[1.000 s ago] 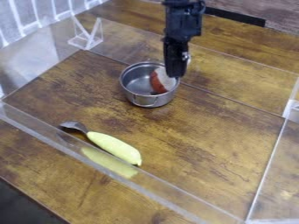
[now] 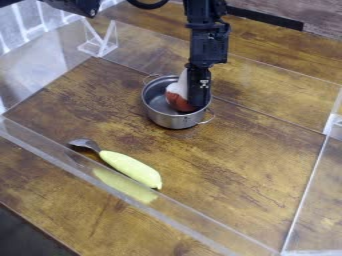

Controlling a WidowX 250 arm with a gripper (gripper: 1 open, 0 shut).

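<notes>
A steel pot (image 2: 167,115) with two handles sits on the wooden table. Inside it is a red and white object (image 2: 179,95). My black gripper (image 2: 199,93) is low at the pot's right rim, beside that object; its fingertips are small and dark, and whether it grips anything is hard to make out.
A spoon (image 2: 83,144) with a thick yellow handle lies at the front left. Clear plastic walls surround the table (image 2: 241,180). The right and front parts of the table are open.
My gripper has moved left and down to the pot's rim. The red and white object looks slightly shifted within the pot.
</notes>
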